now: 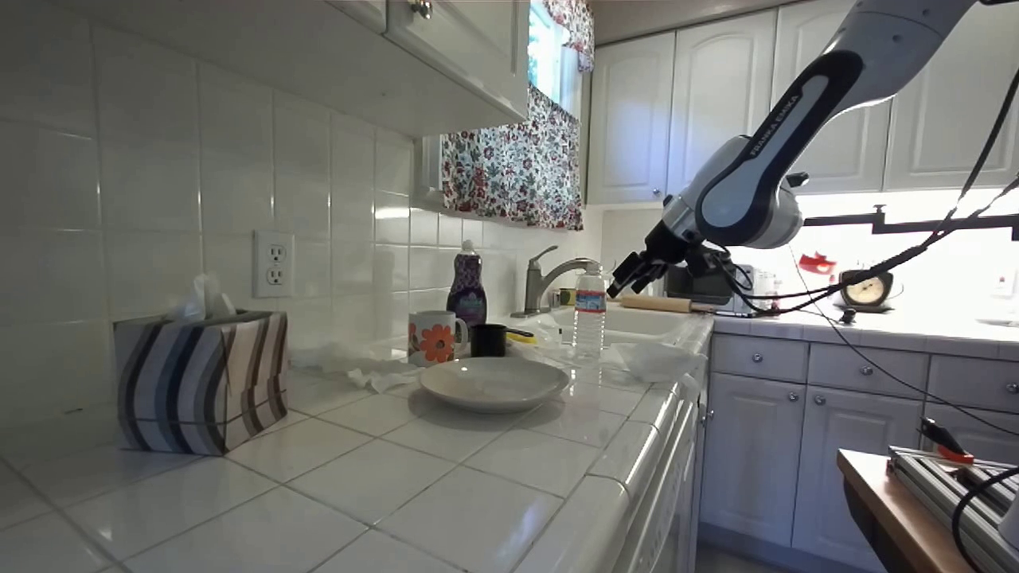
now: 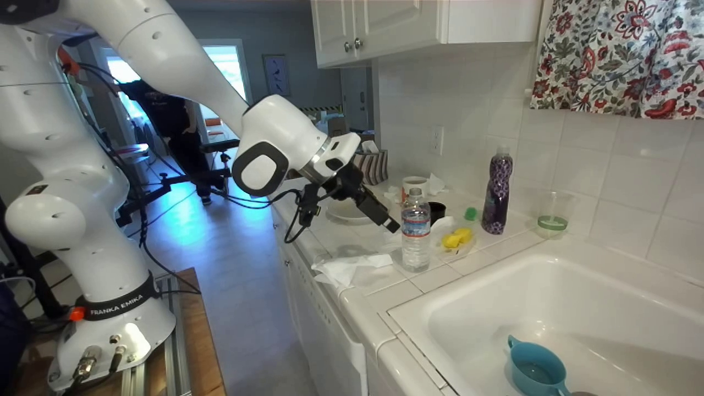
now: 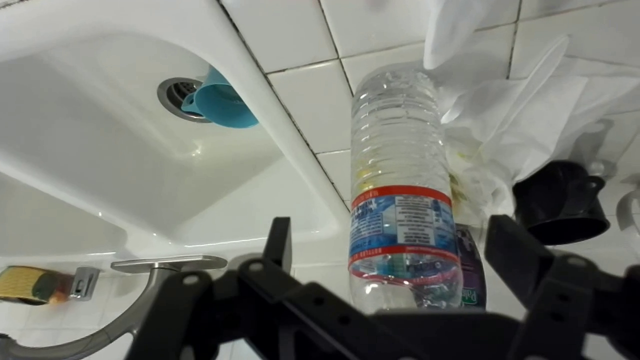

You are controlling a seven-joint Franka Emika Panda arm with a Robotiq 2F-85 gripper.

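A clear plastic water bottle [image 2: 416, 241] with a blue and red label stands upright on the tiled counter beside the sink. In the wrist view the bottle [image 3: 403, 156] appears between my fingers, its cap end hidden behind the gripper body. My gripper is open, with a gap on each side of the bottle. From the side, the gripper [image 1: 626, 282] points down toward the bottle's upper part [image 1: 590, 304]. In the second exterior view the fingertips [image 2: 390, 225] are near the bottle; whether they touch it cannot be told there.
Crumpled white paper [image 2: 350, 267], a black cup [image 3: 561, 201], a yellow sponge [image 2: 457, 237] and a purple soap bottle [image 2: 498, 191] surround the bottle. The sink [image 2: 462, 310] holds a blue cup [image 2: 538, 366]. A plate [image 1: 493, 383], flowered mug [image 1: 431, 339] and tissue box [image 1: 201, 382] stand farther along the counter.
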